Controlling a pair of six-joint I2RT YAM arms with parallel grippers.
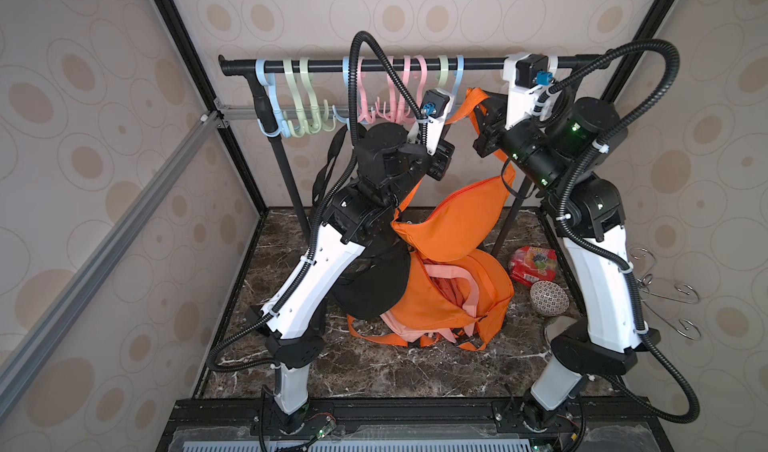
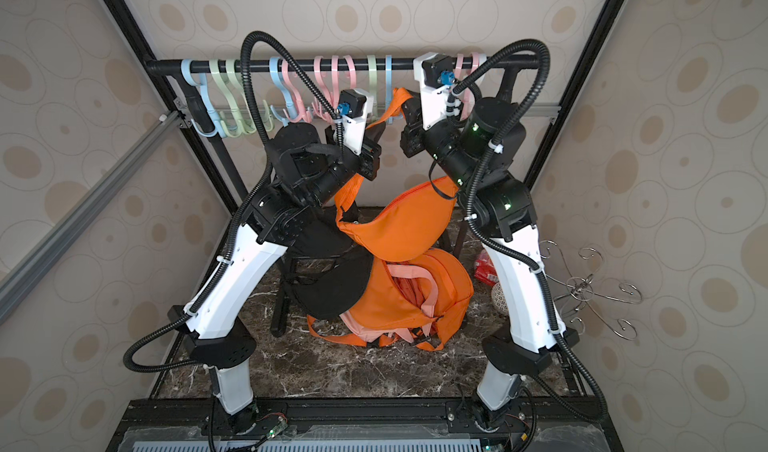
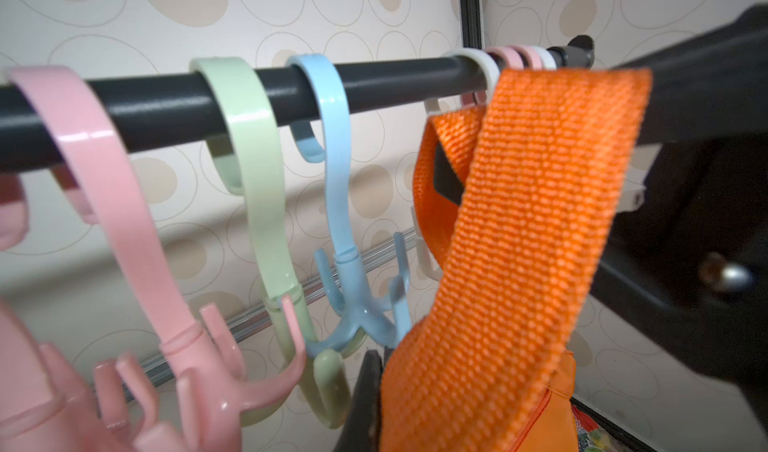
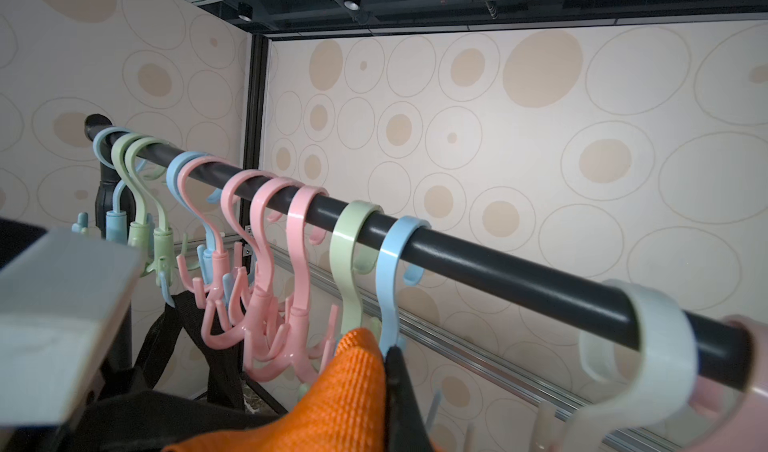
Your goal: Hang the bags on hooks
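Note:
An orange waist bag [image 1: 452, 220] hangs in the air between both grippers by its strap [image 3: 520, 252], lifted to just below the rail of S-hooks. My left gripper [image 1: 436, 152] is shut on the strap, which fills the lower middle of the left wrist view. My right gripper [image 2: 408, 124] is shut on the strap's other stretch, seen as orange webbing [image 4: 336, 404] at the bottom of the right wrist view. Pastel hooks, such as a blue hook [image 3: 336, 156] and a green hook [image 4: 352, 252], hang on the black rail [image 4: 512, 276] close in front of both grippers.
A bare length of rail lies between the blue hook and a white hook [image 4: 656, 340]. An orange backpack [image 1: 496, 300] and a red packet [image 1: 532, 260] lie on the marble floor below; a black bag hangs from the rail.

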